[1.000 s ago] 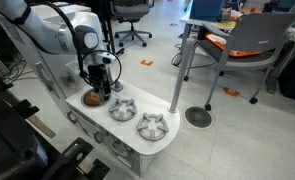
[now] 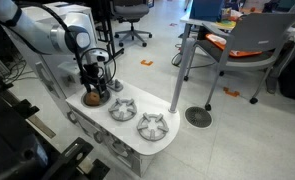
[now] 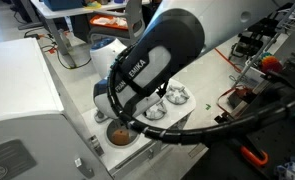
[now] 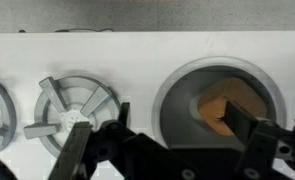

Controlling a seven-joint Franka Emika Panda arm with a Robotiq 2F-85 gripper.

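Note:
A brown object (image 4: 230, 104) with flat, angled faces rests inside a round grey pan (image 4: 175, 95), towards the pan's right side. The same brown object (image 2: 92, 99) shows in exterior view 1 near the left end of the white counter. My gripper is open, its dark fingers spread wide in the wrist view, with nothing seen between them. It is above the pan and its left edge, while the brown object lies near the right finger. How high it stands above the pan is hard to judge.
Two grey burner grates (image 2: 123, 109) (image 2: 153, 126) sit on the white counter (image 2: 172, 140), right of the pan in exterior view 1. A grey post (image 2: 182, 75) rises at the counter's far edge. Beyond are a chair (image 2: 242, 48) and open floor.
The arm has shifted left in exterior view 1, and the gripper has come closer over the pan. The brown object and grates have stayed put.

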